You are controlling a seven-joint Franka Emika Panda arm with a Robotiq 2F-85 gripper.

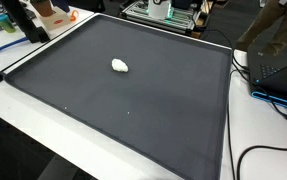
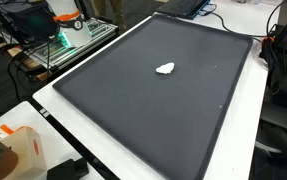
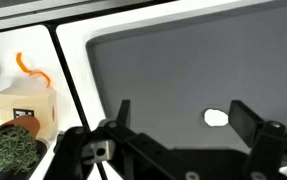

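Note:
A small white lump [image 1: 119, 65] lies on the dark grey board, toward its far side in the first exterior view. In the second exterior view the same white piece [image 2: 165, 69] rests alone on the board's surface. From the wrist, my gripper is open, its two black fingers wide apart with nothing held between them. The white piece [image 3: 215, 117] shows below, nearer the right finger and apart from it. I cannot make out the fingertips in either exterior view.
The grey board [image 1: 143, 105] is otherwise bare, with a white table border [image 2: 68, 115] around it. Left in the wrist view stand a pale box [image 3: 28, 105] and a potted plant [image 3: 11, 148]. A laptop [image 1: 275, 78] and cables lie at the right.

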